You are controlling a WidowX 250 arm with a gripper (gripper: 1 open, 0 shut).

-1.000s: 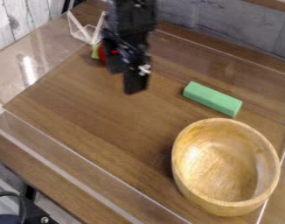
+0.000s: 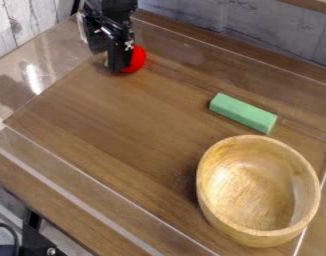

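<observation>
My black gripper (image 2: 110,50) is at the back left of the wooden table, over and beside a red round object (image 2: 134,60) that it partly covers. The red object's shape is only partly visible. Whether the fingers are open or shut on it is hard to make out. A green block (image 2: 242,113) lies on the right side of the table, and a large wooden bowl (image 2: 259,190) stands at the front right.
The middle and front left of the wooden table (image 2: 106,140) are clear. A grey panelled wall (image 2: 246,30) runs along the back, and the table's edge drops away at the lower left.
My gripper has moved from the centre back toward the far left, beside the red object. The green block and the bowl are unchanged.
</observation>
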